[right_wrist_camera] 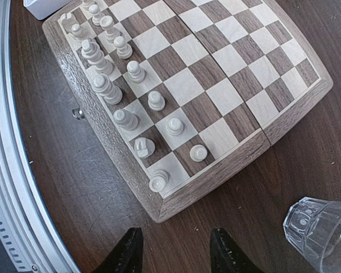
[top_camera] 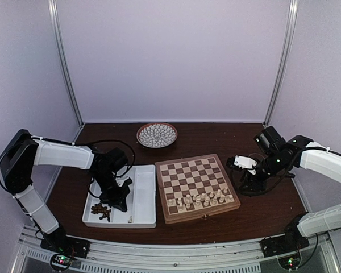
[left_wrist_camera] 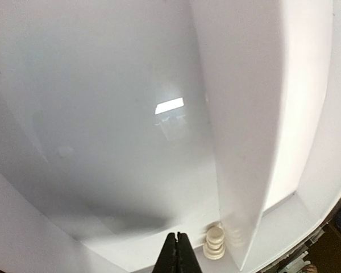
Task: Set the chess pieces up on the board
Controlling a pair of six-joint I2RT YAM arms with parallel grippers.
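In the left wrist view my left gripper is shut, with nothing between its fingertips, inside the white tray (left_wrist_camera: 244, 136). Just right of the tips, outside them, a white pawn (left_wrist_camera: 214, 243) is in the corner of a compartment, close to the divider. Several white pieces, such as a pawn (right_wrist_camera: 175, 126) and a rook (right_wrist_camera: 159, 180), stand in two rows on the chessboard (right_wrist_camera: 216, 94). Off the board's corner, over bare table, my right gripper is open and empty.
Dark pieces (top_camera: 101, 211) lie bunched at the tray's front left. A clear cup (right_wrist_camera: 318, 230) is at the right of the right wrist view. Behind the board sits a patterned bowl (top_camera: 157, 135). The tray's right edge is almost against the board.
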